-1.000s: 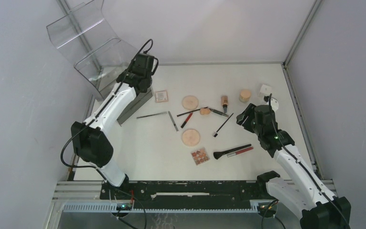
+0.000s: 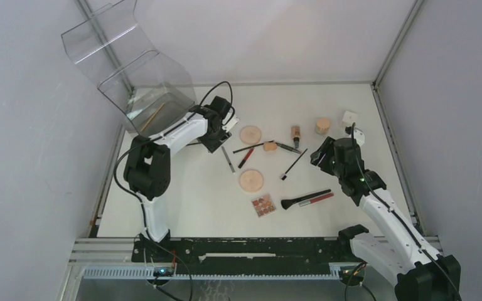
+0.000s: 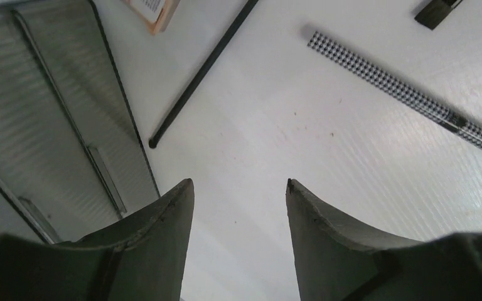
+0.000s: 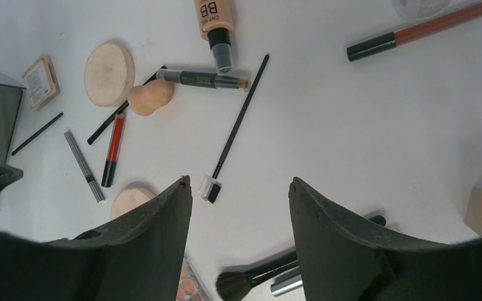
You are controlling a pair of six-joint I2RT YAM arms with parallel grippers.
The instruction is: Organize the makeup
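My left gripper hangs open and empty above the white table. Below it, in the left wrist view, lie a thin black pencil (image 3: 201, 75), a silver patterned pen (image 3: 389, 81) and, at the top edge, a small compact (image 3: 154, 11). My right gripper is open over the right side, with a spoolie brush (image 4: 235, 128), red lipliner (image 4: 115, 141), concealer tube (image 4: 201, 79), foundation bottle (image 4: 214, 19), sponge (image 4: 147, 97), round puff (image 4: 108, 74), eyeshadow palette (image 2: 263, 204) and large brush (image 2: 301, 198) in view.
A clear acrylic organizer (image 2: 135, 75) with grey drawers (image 3: 56, 119) stands at the back left. A cream jar (image 2: 322, 125) and white box (image 2: 349, 118) sit at the back right. The table's front left is clear.
The left gripper has moved right and toward the front, away from the organizer, now over the pencil and compact area. The right arm has barely moved.
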